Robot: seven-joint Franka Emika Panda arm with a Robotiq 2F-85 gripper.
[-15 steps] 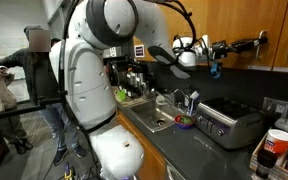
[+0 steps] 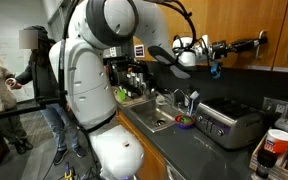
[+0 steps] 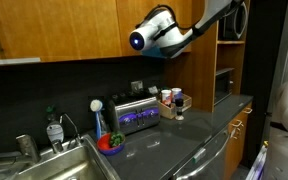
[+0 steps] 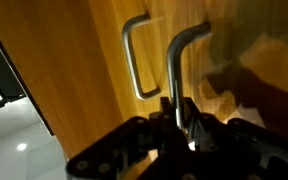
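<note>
My gripper (image 2: 260, 41) is up at the wooden cabinet door (image 2: 239, 18), high above the counter. In the wrist view, a curved metal handle (image 4: 175, 55) runs down between the dark fingers, and the gripper is shut on it. A second handle (image 4: 132, 60) on the neighbouring door stands apart from the fingers. Both doors look closed. In the second exterior view the arm (image 3: 194, 35) reaches across the cabinet front and hides the grasped handle.
Below stand a toaster (image 2: 234, 125), a red bowl (image 2: 185, 121) and a wooden box (image 2: 281, 150) with cups. A sink (image 2: 159, 117) lies to the left. The counter's front part (image 2: 199, 155) is clear. A person (image 2: 49, 90) stands at the far left.
</note>
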